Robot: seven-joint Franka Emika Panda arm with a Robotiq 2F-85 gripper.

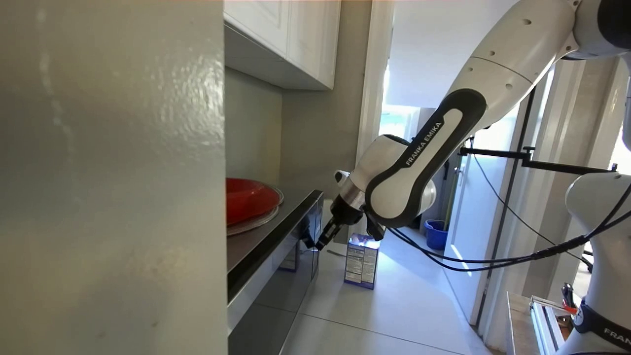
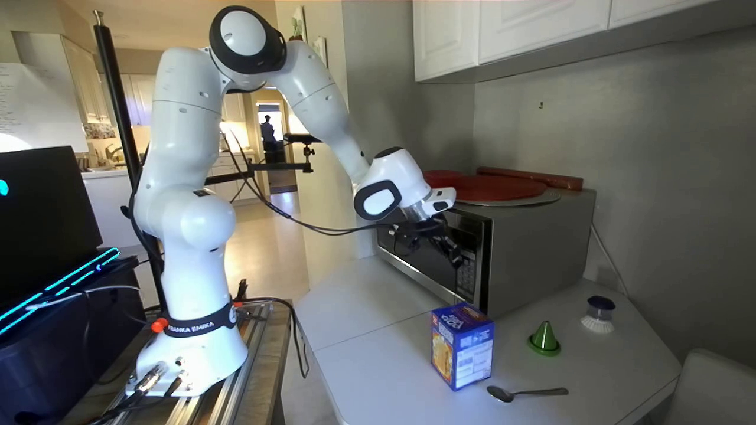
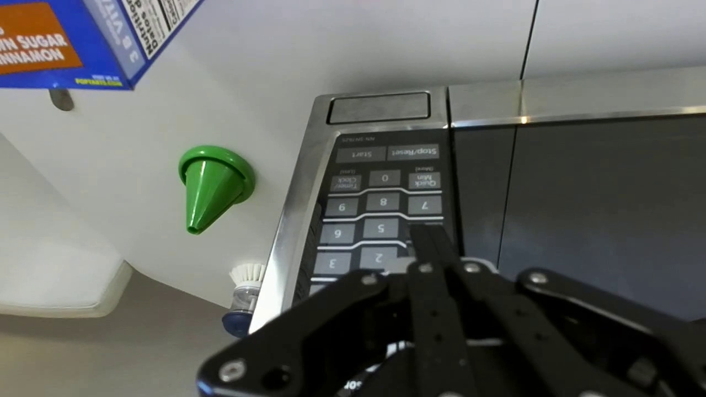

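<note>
My gripper is shut, its fingers together with nothing visible between them. It hangs in front of the microwave's keypad (image 3: pixel 381 202), the tips over the button column of the 7 key, near the 5 and 2 keys. Whether they touch the panel I cannot tell. The microwave (image 2: pixel 542 248) stands against the wall with its door (image 3: pixel 609 198) closed, and the fingers cover some of the lower keys. In exterior view 1 the gripper (image 1: pixel 320 245) is very near the microwave's dark front (image 1: pixel 278 296).
A blue box (image 2: pixel 473 354) stands on the white counter before the microwave, beside a spoon (image 2: pixel 503 394). A green cone (image 2: pixel 545 339) and a brush (image 2: pixel 599 315) sit to the microwave's right. Red lids (image 2: pixel 496 188) lie on top. The counter's left part is clear.
</note>
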